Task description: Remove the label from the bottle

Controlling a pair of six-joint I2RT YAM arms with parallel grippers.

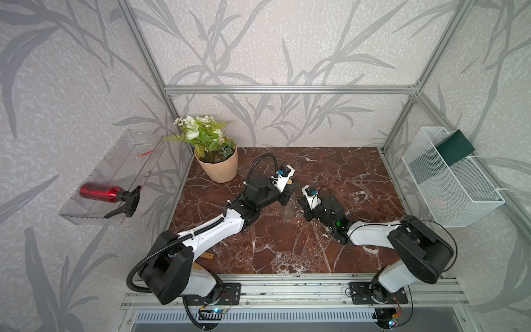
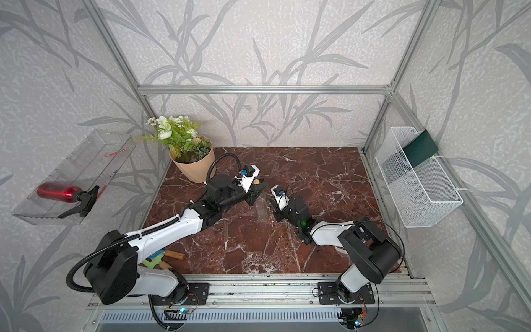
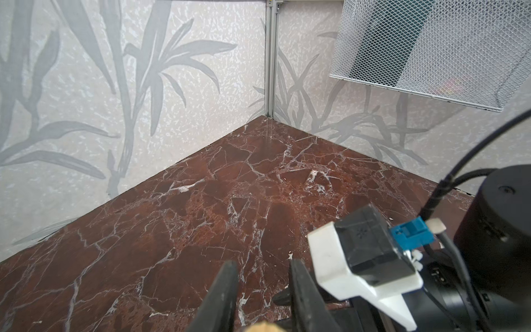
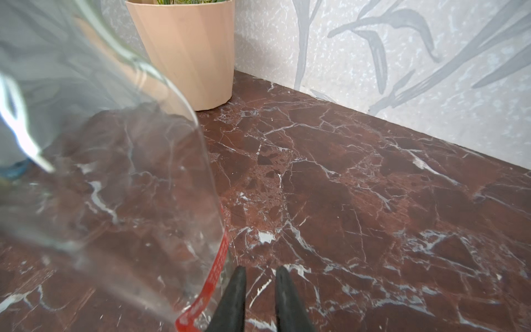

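Note:
A clear bottle (image 4: 138, 221) hangs tilted across the left of the right wrist view, its far part cut off by the frame. Along its lower right edge runs a red strip (image 4: 216, 268); whether this is the label's edge I cannot tell. My left gripper is shut on the bottle's upper part, just by a tan cork (image 3: 264, 327) low in the left wrist view. From above, the bottle (image 2: 261, 210) shows only faintly below that gripper. Beside it on the right, my right gripper is part open, with only tabletop visible between its fingertips.
A potted plant (image 1: 219, 167) stands at the back left. Handled tools (image 2: 174, 255) lie by the left arm's base. A clear bin with a red bottle (image 1: 99, 192) hangs left, a white mesh basket (image 1: 450, 182) right. The table's back right is bare.

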